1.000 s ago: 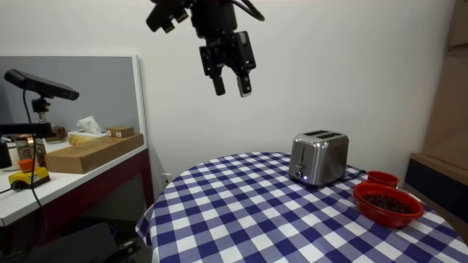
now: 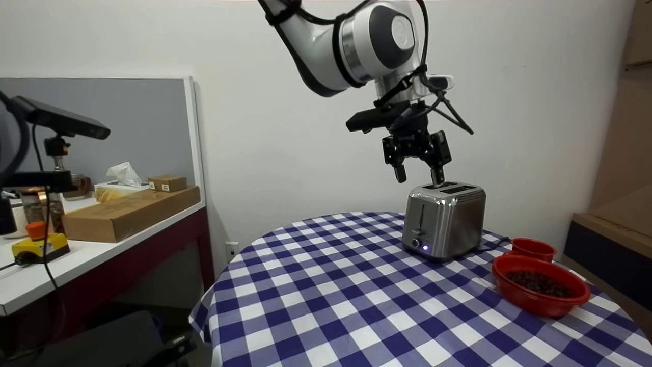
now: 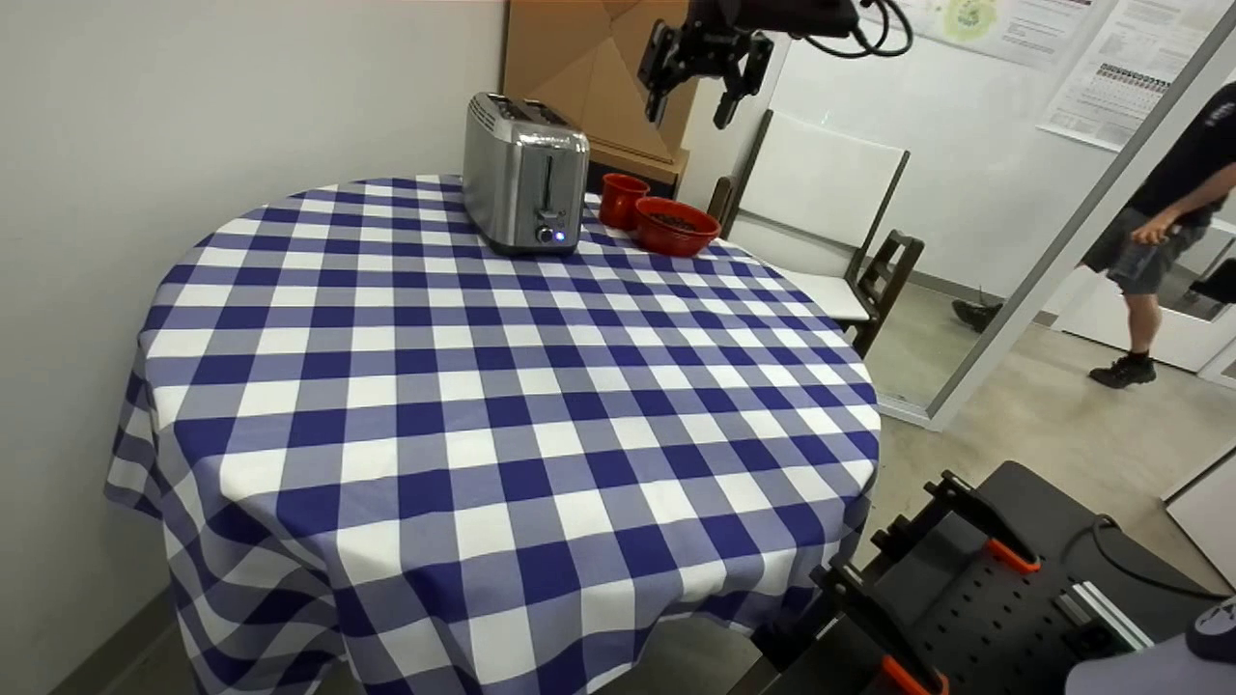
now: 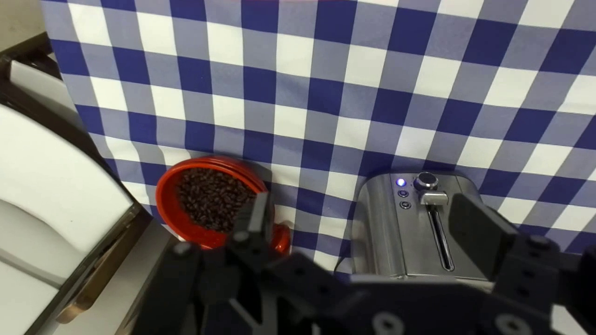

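My gripper (image 2: 418, 176) is open and empty, its two fingers spread apart in the air. In exterior view 2 the gripper (image 3: 689, 116) hangs high, above the level of the bowl and cup. A silver two-slot toaster (image 2: 446, 223) stands on the table, its small light lit blue. The red bowl (image 2: 541, 303) holds dark brown beans (image 4: 211, 198), and a red cup (image 3: 623, 199) stands right beside it. Looking down in the wrist view, the toaster (image 4: 380, 234) lies near the right finger and the bowl (image 4: 166, 195) near the left, which covers part of the cup (image 4: 281, 239).
A blue-and-white checked cloth covers the round table (image 3: 463, 394), bare across its front and middle. Behind the table is a wall. A chair stands past its far edge, and a cable runs from the toaster's rear. A person (image 3: 1170, 197) is in the background.
The arm has swung right and downward in exterior view 1, bringing the gripper from over the table's middle toward the toaster. Toaster, bowl and cup have stayed put.
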